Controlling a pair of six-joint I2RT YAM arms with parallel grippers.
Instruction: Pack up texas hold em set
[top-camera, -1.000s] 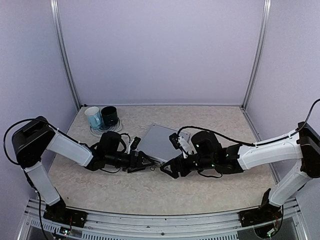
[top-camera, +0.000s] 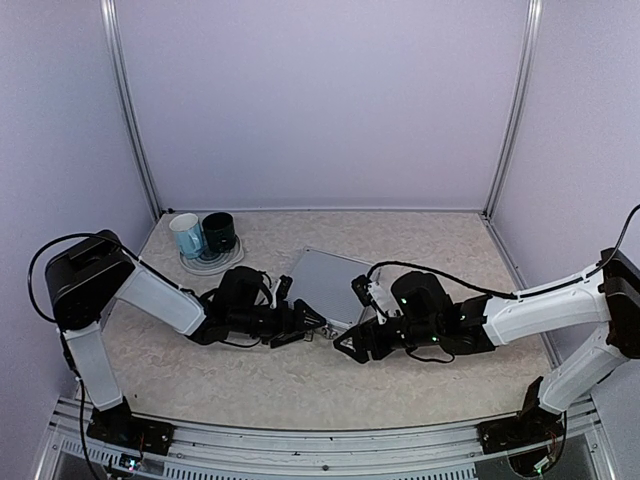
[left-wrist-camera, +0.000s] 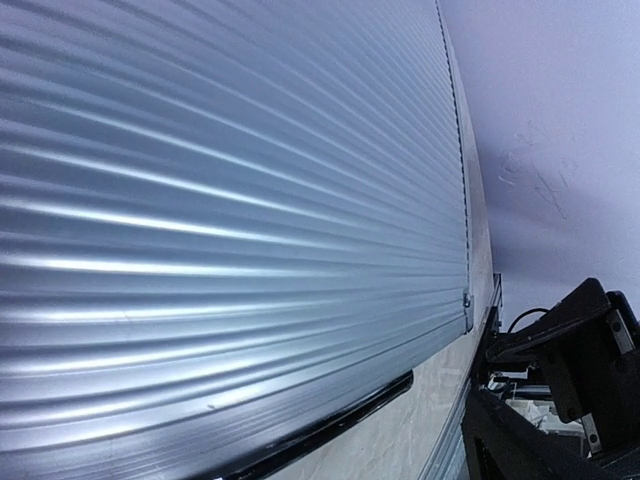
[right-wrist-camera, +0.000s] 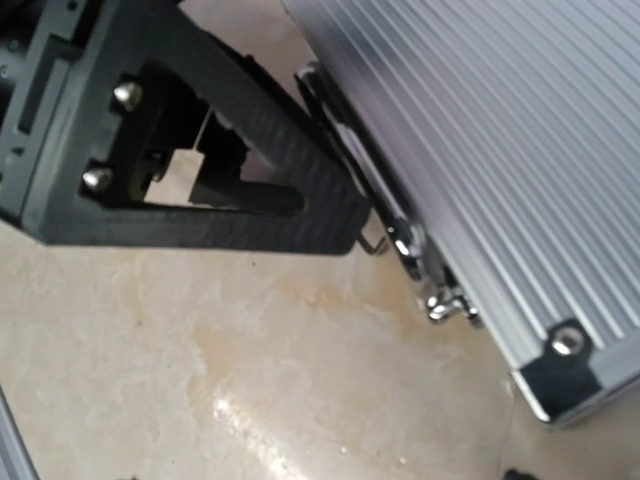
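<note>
A closed silver ribbed case lies flat in the middle of the table. In the left wrist view its ribbed face fills most of the picture. At its front edge, my left gripper has its fingers apart, close to the metal fittings. My right gripper is at the case's front right. The right wrist view shows one black finger close beside the case's handle and shiny latch. Contact there is unclear, and the other finger is hidden.
A light blue mug and a black mug stand on a stacked pale dish at the back left. Open table lies in front of the arms and behind the case on the right. Walls close the sides and back.
Both grippers have shifted slightly right along the case's front. The case and mugs stay in place.
</note>
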